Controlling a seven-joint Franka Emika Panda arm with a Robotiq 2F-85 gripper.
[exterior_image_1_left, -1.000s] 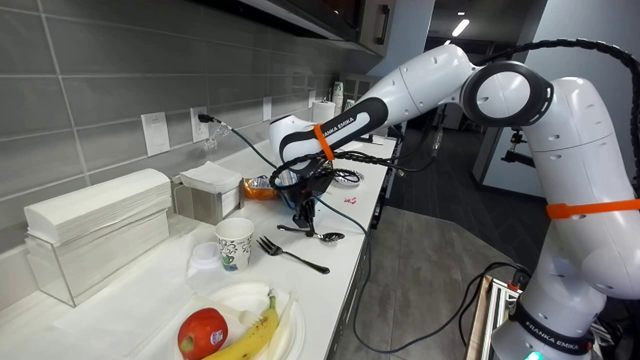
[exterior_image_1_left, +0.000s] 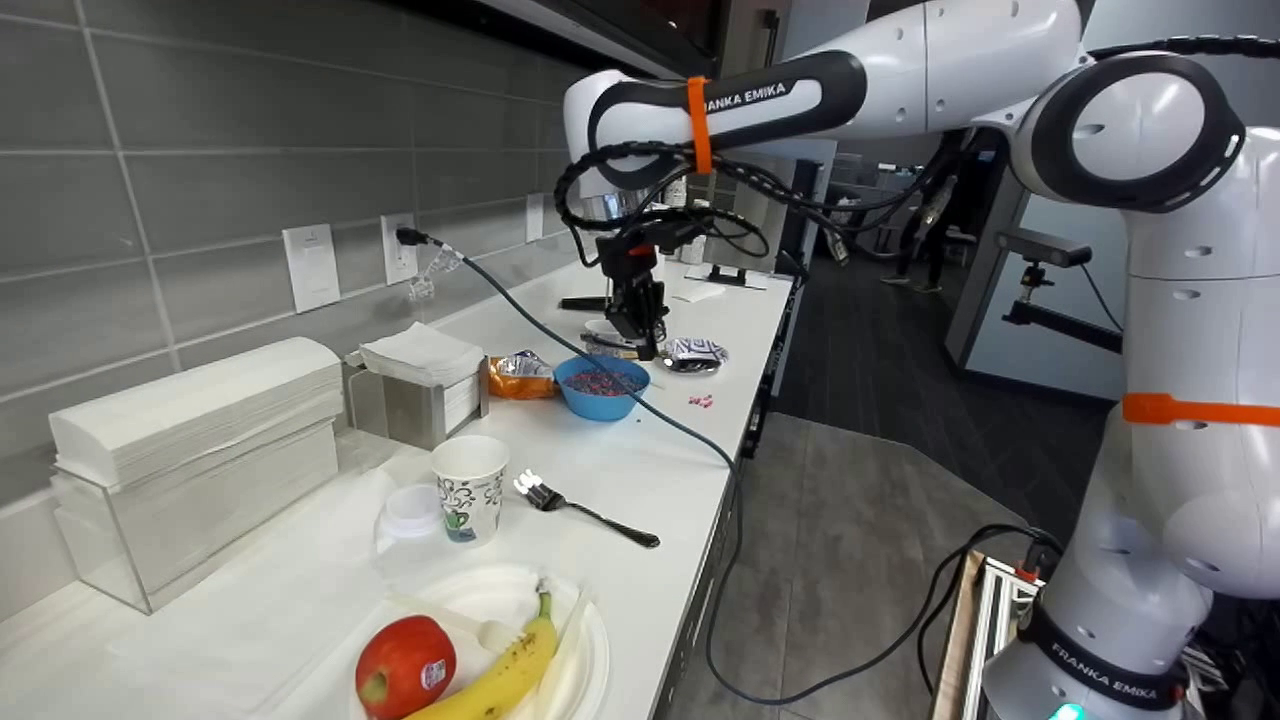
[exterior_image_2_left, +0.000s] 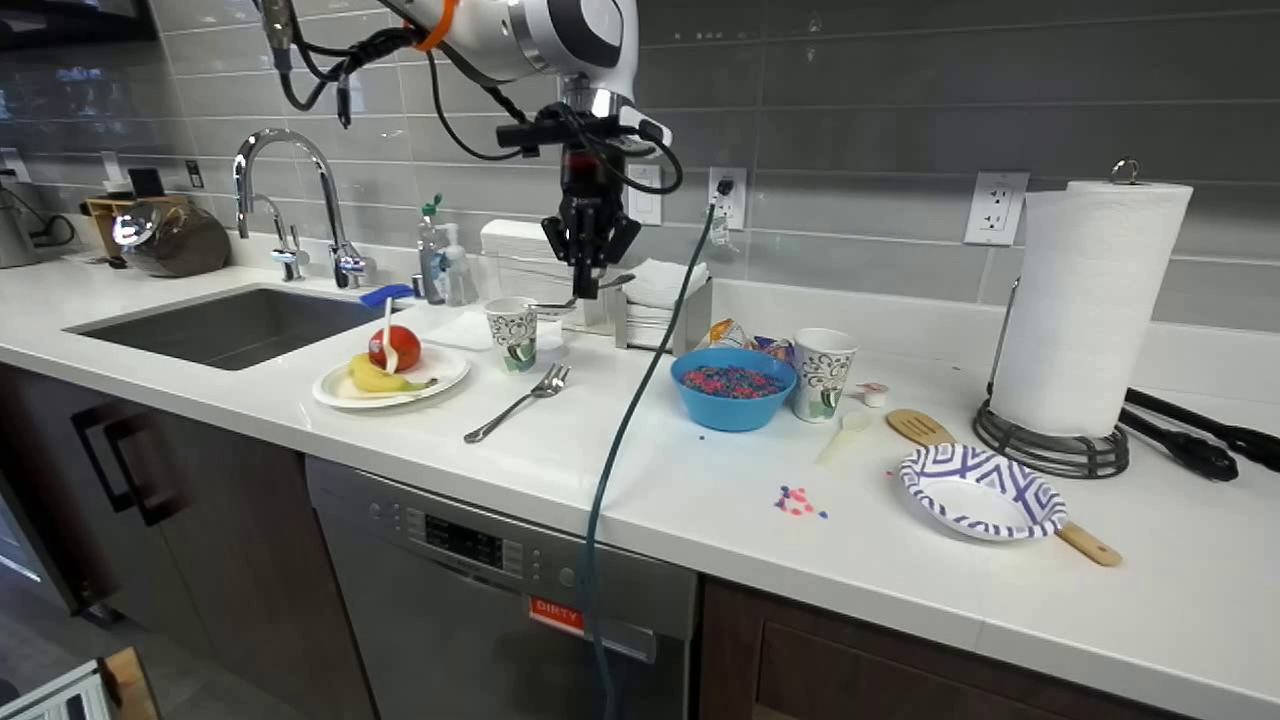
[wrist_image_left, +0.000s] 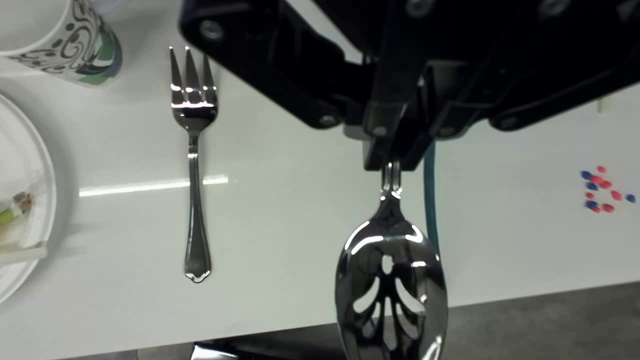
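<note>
My gripper is shut on the handle of a shiny slotted spoon (wrist_image_left: 390, 231). In the wrist view the spoon's pierced bowl points toward the bottom edge, past the counter's front. Exterior view 2 has the gripper (exterior_image_2_left: 585, 290) raised above the counter, with the spoon held roughly level. Below and to the left there, a fork (exterior_image_2_left: 518, 406) lies flat on the counter, apart from the gripper. Seen from exterior view 1, the gripper (exterior_image_1_left: 649, 346) overlaps the far side of the blue bowl (exterior_image_1_left: 596, 406), which contains small pink and blue pieces.
A teal cable (exterior_image_2_left: 632, 414) runs from the wall outlet across the counter and over its front edge. Paper cups (exterior_image_2_left: 512, 334) (exterior_image_2_left: 823, 374), a plate of fruit (exterior_image_2_left: 339, 397), a patterned bowl (exterior_image_2_left: 966, 498) and spilled pieces (exterior_image_2_left: 794, 502) stand or lie around. Bare counter surrounds the fork.
One second ago the gripper was low at the spoon on the counter. It has since risen, and the spoon has left the counter with it. The fork has not moved.
</note>
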